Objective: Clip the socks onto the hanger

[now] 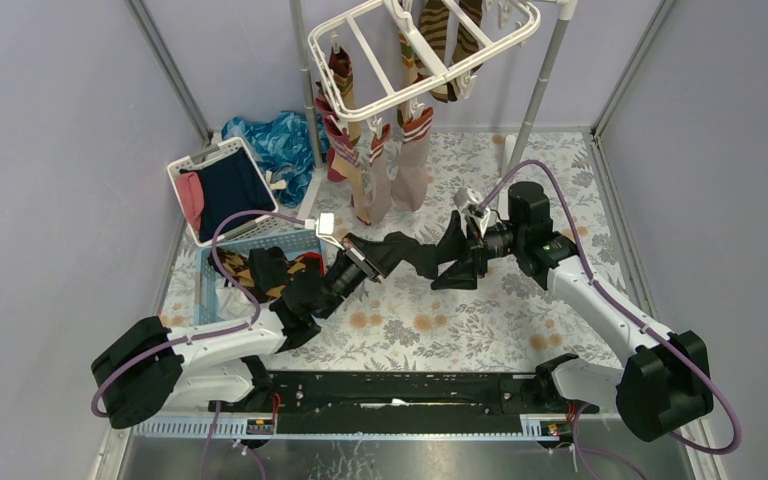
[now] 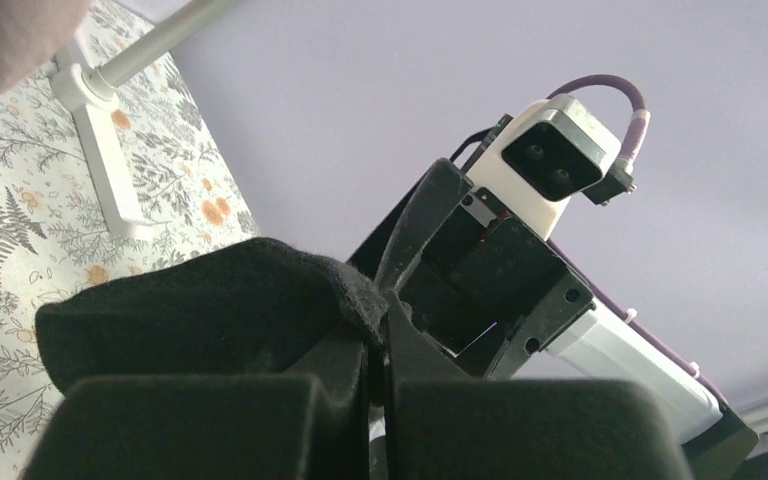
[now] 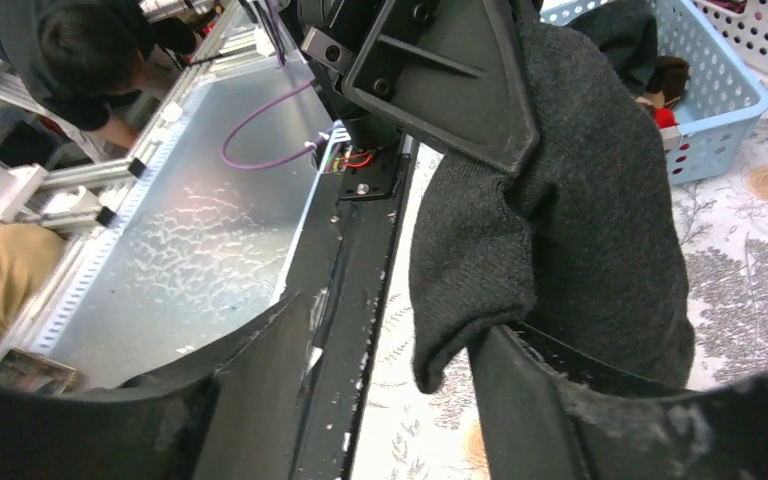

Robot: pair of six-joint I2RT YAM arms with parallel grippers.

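A dark grey sock (image 1: pixel 414 250) hangs from my left gripper (image 1: pixel 388 257), which is shut on it; in the left wrist view the sock (image 2: pixel 200 320) rises from between the closed fingers. My right gripper (image 1: pixel 447 262) is at the sock's free end, its fingers part open on either side of it. In the right wrist view the sock (image 3: pixel 580 230) fills the middle, its folded edge between the fingertips. The white hanger (image 1: pixel 380 100) at the top holds several socks (image 1: pixel 412 165) in its clips.
A blue basket (image 1: pixel 203 295) of socks and a white basket (image 1: pixel 190 160) with folded cloth stand at the left, with a blue bag (image 1: pixel 280 140) behind. The hanger's stand pole (image 1: pixel 538 90) rises at the back right. The floral surface in front is mostly clear.
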